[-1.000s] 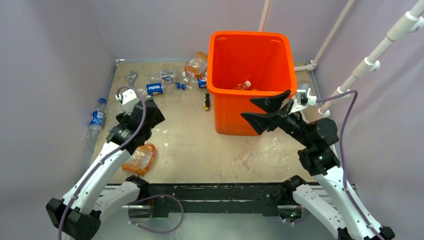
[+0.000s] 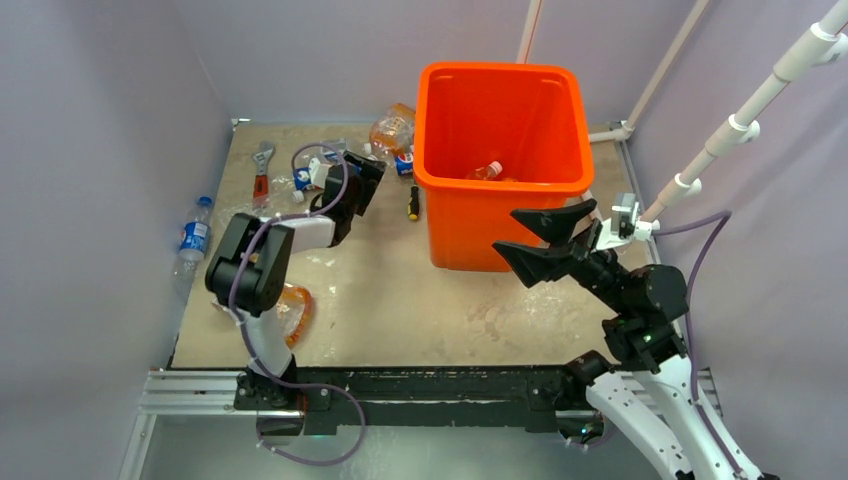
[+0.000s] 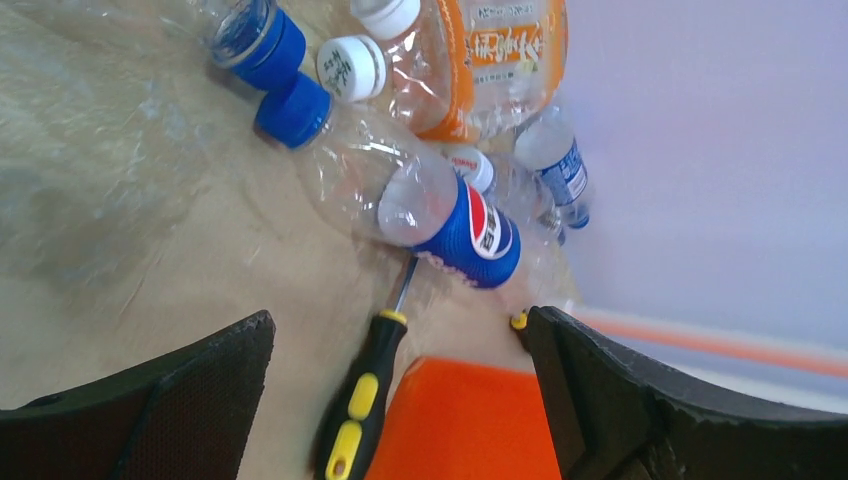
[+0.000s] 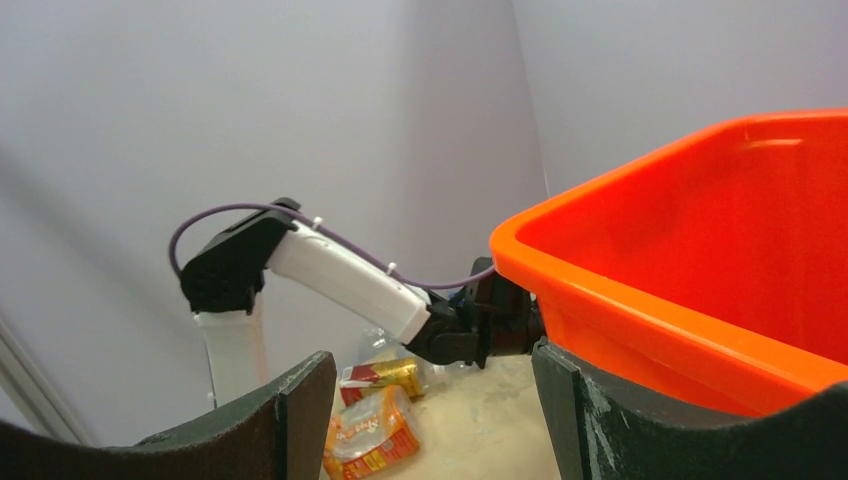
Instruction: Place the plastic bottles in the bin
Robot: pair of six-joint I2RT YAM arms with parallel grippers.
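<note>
In the left wrist view, a clear Pepsi bottle [image 3: 390,190] lies ahead of my left gripper, whose fingers are wide apart and empty. Its cap nearly meets another blue-capped bottle [image 3: 255,45]. Beyond it are an orange-labelled bottle [image 3: 505,65] and smaller bottles along the wall. The orange bin [image 2: 505,225] stands at the back centre with a bottle [image 2: 487,172] inside. My right gripper [image 2: 506,231] hangs at the bin's front right, open and empty. A water bottle [image 2: 195,235] lies at the left edge; an orange-labelled bottle [image 2: 298,310] is partly behind the left arm.
A yellow-black screwdriver [image 3: 358,400] lies between the left gripper and the bin. An orange-handled wrench [image 2: 261,178] is at the back left. A red-and-gold can [image 4: 385,378] sits near the front-left bottle. The table's middle is clear.
My left gripper has swung right and toward the back, over the bottles left of the bin, its elbow coming inward. The right arm has shifted slightly rightward and forward.
</note>
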